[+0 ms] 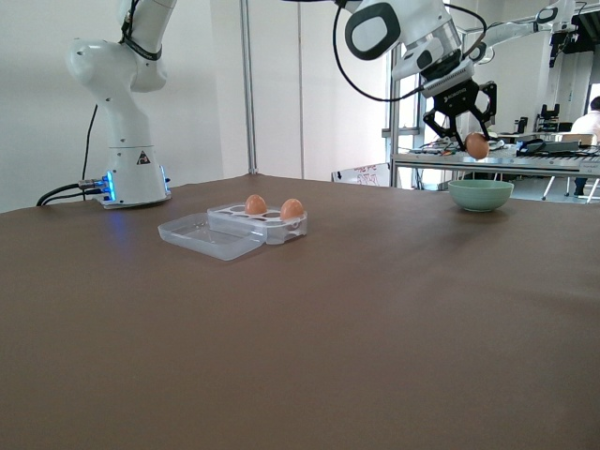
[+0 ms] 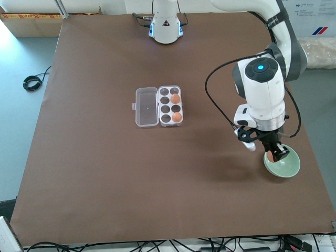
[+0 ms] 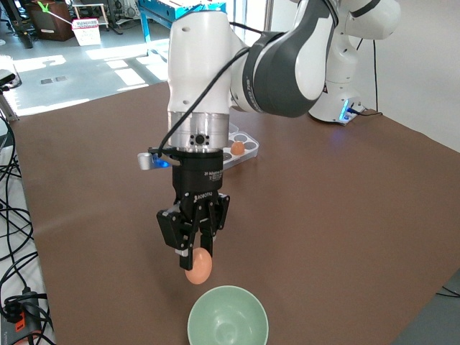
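Observation:
My gripper (image 3: 198, 255) is shut on a brown egg (image 3: 198, 267), held in the air above a pale green bowl (image 3: 227, 316). In the top view the egg (image 1: 476, 147) hangs over the bowl (image 1: 480, 195); in the left view it partly overlaps the bowl (image 2: 286, 167) behind the fingers. A clear egg box (image 2: 147, 106) lies open at the middle left, its white tray holding two eggs (image 2: 176, 117) among empty round slots.
The base of my arm (image 2: 165, 29) stands at the back edge of the brown table (image 2: 131, 184). Cables run along the front edge. The middle and left of the table are mostly clear.

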